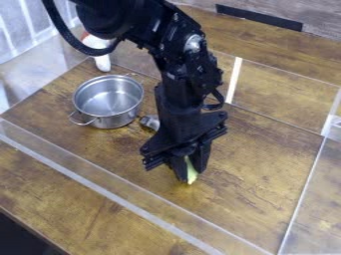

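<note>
My black gripper is low over the middle of the wooden table, its fingers around or just over a small pale yellow-green object. The dark housing hides much of that object, and I cannot tell whether the fingers touch it.
A steel pot with handles stands to the left, close to the arm, with a small metallic item beside it. A white object at the back left is partly hidden. The table is clear at right and front, with transparent edges or strips crossing it.
</note>
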